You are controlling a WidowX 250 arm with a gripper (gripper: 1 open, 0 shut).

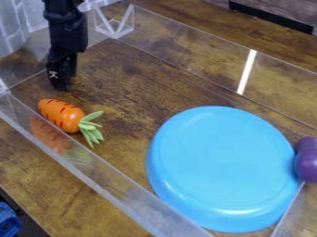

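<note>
The black gripper (62, 67) is at the upper left, low over the wooden floor of a clear-walled enclosure, behind the toy carrot; its fingers are dark and too small to tell whether open or shut. The orange carrot (61, 113) with green leaves lies near the left wall. A large light blue round plate (221, 167) fills the lower right.
A purple object (306, 159) lies at the right edge beside the plate. Clear walls (124, 195) bound the space. A blue item (6, 221) is at the lower left corner. The middle and upper floor is bare.
</note>
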